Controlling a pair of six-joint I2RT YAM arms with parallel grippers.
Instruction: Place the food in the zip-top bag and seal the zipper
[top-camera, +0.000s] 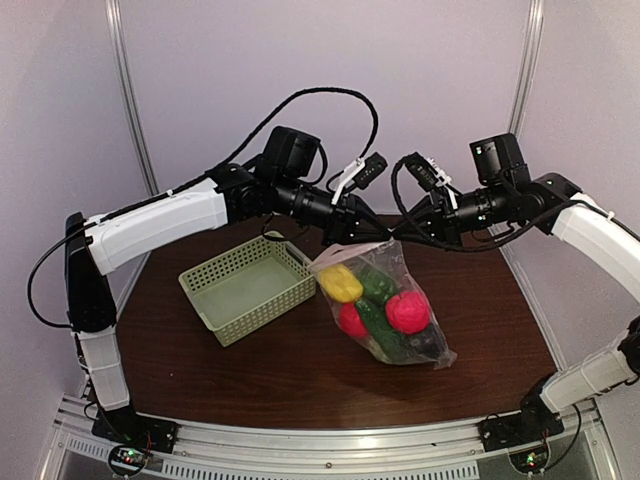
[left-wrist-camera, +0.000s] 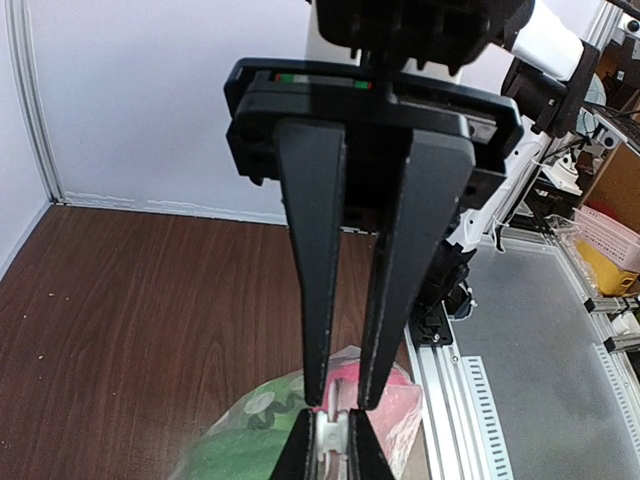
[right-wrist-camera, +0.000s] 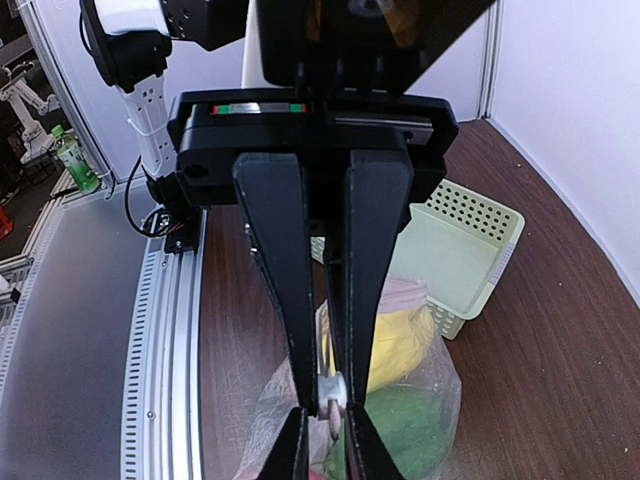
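The clear zip bag (top-camera: 440, 350) hangs tilted by its upper edge, with food inside: a yellow piece (top-camera: 341, 284), a pink-red piece (top-camera: 407, 312), a second red piece (top-camera: 351, 320) and green pieces (top-camera: 378, 326). My left gripper is shut on the bag's top edge; a small white piece shows between its fingertips. Directly opposite, the right gripper has its fingertips at the same upper edge, a narrow gap between them with something white in it. Whether they grip it cannot be told. In the top view both fingertips overlap at the bag's top.
A pale green basket (top-camera: 217, 322), empty, stands left of the bag. Bare brown tabletop (top-camera: 260, 380) lies in front and to the right. The two arms nearly touch above the bag.
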